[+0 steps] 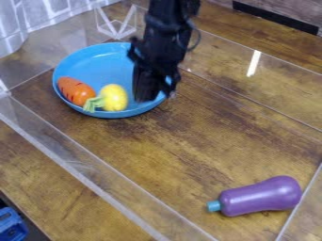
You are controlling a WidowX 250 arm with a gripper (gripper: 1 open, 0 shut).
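My dark gripper (153, 80) hangs blurred over the right part of a blue plate (86, 58); whether its fingers are open or shut is unclear. On the plate's left lie an orange carrot-like toy (75, 90) and, just right of it, a yellow vegetable toy (113, 96) with a pale green end, now uncovered by the gripper. A purple eggplant toy (262, 196) with a teal tip lies on the wooden table (164, 169) at the lower right.
Clear plastic walls or edges run along the left side and lower right. A blue object (8, 224) sits at the bottom left corner. The middle of the table is clear.
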